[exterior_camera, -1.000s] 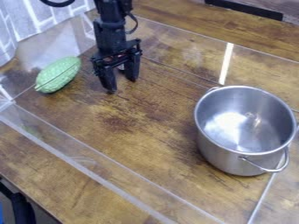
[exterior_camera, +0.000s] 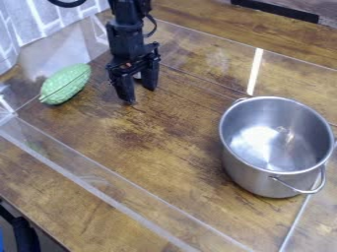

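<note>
The black robot gripper hangs low over the wooden table at the upper middle of the camera view. Its fingers are dark and small, and I cannot tell whether they are open or shut. A pale green, ridged oblong object lies to its left, apart from it. A large steel pot with side handles stands at the right, well away from the gripper.
The wooden table is bare between the gripper and the pot and across the front. Clear plastic edging runs along the left and front. A crumpled translucent sheet is at the top left, and a white strip lies at the upper right.
</note>
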